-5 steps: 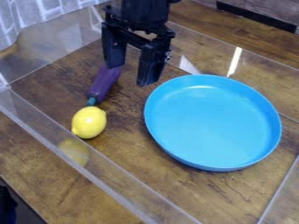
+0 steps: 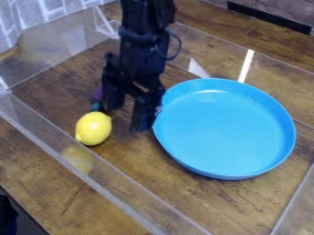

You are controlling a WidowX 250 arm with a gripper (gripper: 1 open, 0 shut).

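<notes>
My dark gripper (image 2: 130, 106) hangs low over the wooden floor of the bin, open, between a yellow lemon-like object (image 2: 94, 128) and a blue plate (image 2: 223, 128). Its lower parts are blurred; I see nothing clearly held. A purple object with a teal tip at the left is mostly hidden behind the gripper.
Clear plastic walls border the wooden area on the left, front and right. Bare wood shows at the left, at the back right and in front of the lemon and plate.
My gripper has come down and toward the front, now beside the lemon and covering much of the purple object. The lemon and plate appear unmoved.
</notes>
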